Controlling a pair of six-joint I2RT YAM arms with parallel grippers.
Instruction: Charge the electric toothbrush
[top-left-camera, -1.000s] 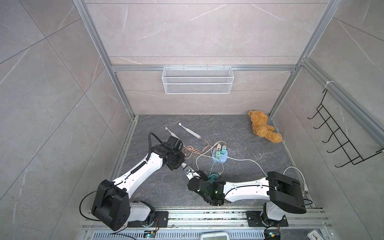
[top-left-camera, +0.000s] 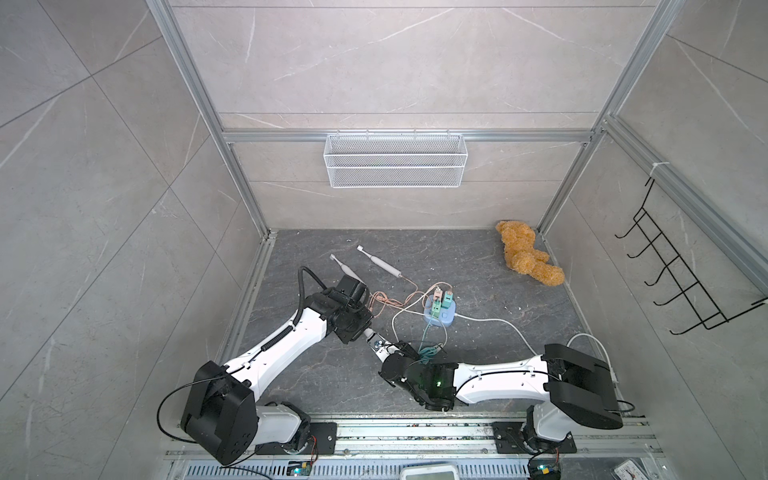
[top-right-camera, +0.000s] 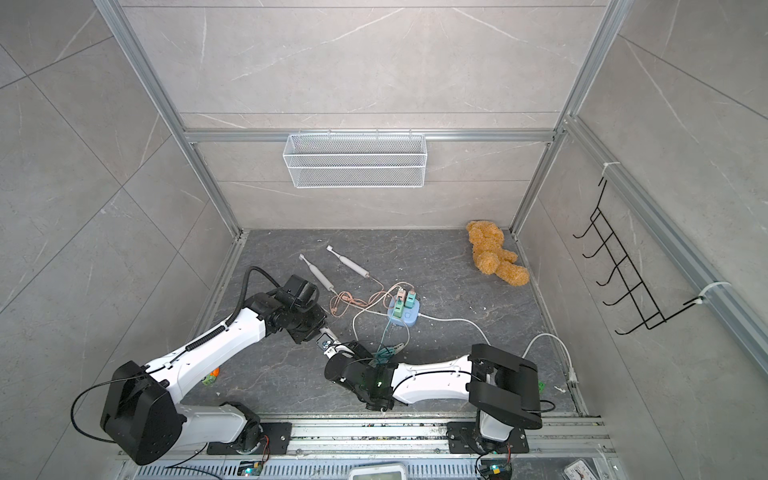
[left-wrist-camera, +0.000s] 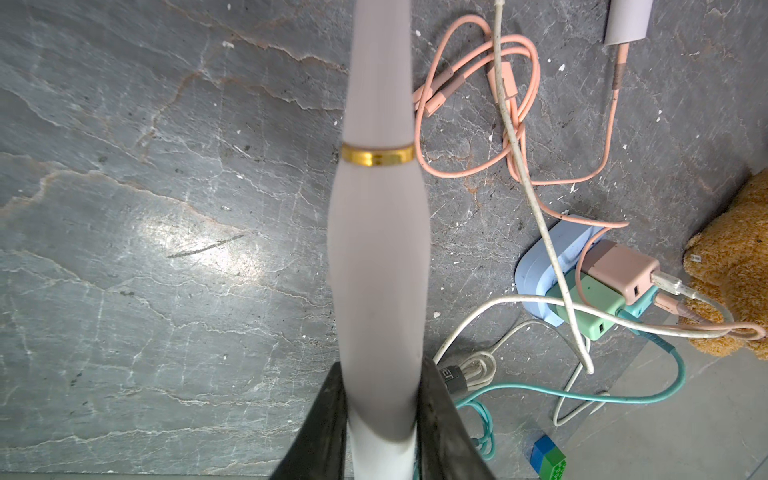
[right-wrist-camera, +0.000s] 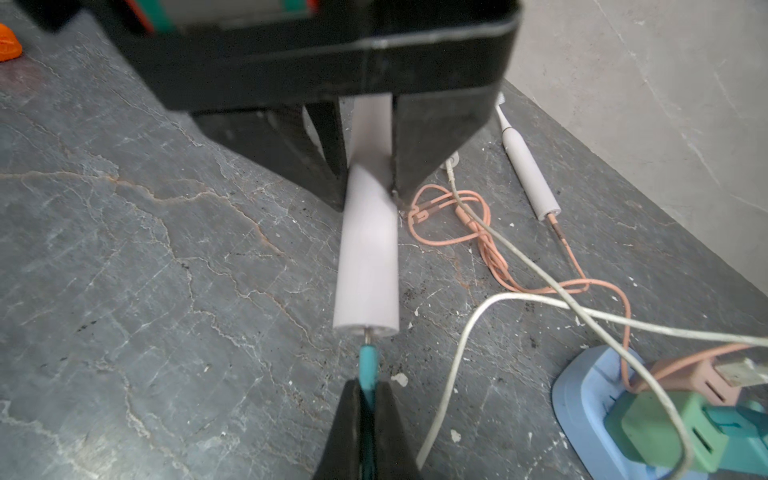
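Note:
My left gripper is shut on the grey-white electric toothbrush (left-wrist-camera: 379, 256), which has a gold ring round its neck. Seen from the right wrist, the lower end of that toothbrush (right-wrist-camera: 366, 276) points toward my right gripper, shut on the teal charging plug (right-wrist-camera: 368, 364). A short stretch of the plug's metal tip shows at the toothbrush's base, lined up with it. Whether the tip sits inside the port or only touches it I cannot tell. Its teal cable (left-wrist-camera: 552, 389) runs to the teal charger in the blue power strip (right-wrist-camera: 584, 416).
Behind the left arm lie two other toothbrushes, one with a pink cable (right-wrist-camera: 565, 245) at its base. Pink and white cables cross the table near the power strip. A brown teddy bear (top-left-camera: 524, 252) lies at the back right.
My left arm has moved very little, and the toothbrush stays in its grip.

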